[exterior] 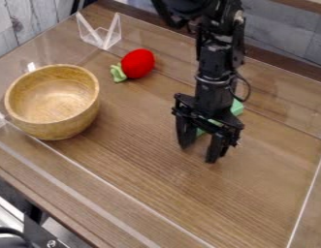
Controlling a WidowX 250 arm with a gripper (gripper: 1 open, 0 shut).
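My black gripper [207, 136] reaches down from the top centre to the middle of the wooden table, over a light green object [234, 108] that is mostly hidden behind it. The fingers are slightly open, with a gap between them.
A tan bowl [52, 129] sits at the left. A red tomato-like object [138, 62] with a small green-and-white item [120, 73] lies at the upper left, near a clear plastic piece [95, 31]. The front and right of the table [189, 203] are clear.
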